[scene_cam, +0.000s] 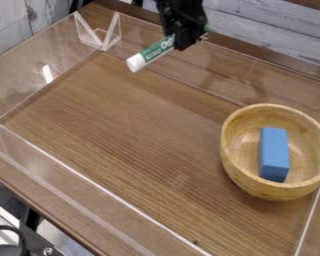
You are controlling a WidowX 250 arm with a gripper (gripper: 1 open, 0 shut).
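A white and green cylindrical object (pixel 153 53) is held tilted at the top centre, its white end pointing down-left above the wooden table. The dark gripper (pixel 178 35) is at its upper end; its fingers are small and dark, apparently around the object. A wooden bowl (pixel 303 130) at the right holds a blue block (pixel 274 152).
A clear wire-like white item (pixel 105 30) stands at the upper left. Transparent edging runs along the left side. The middle and front of the wooden table (pixel 123 170) are clear.
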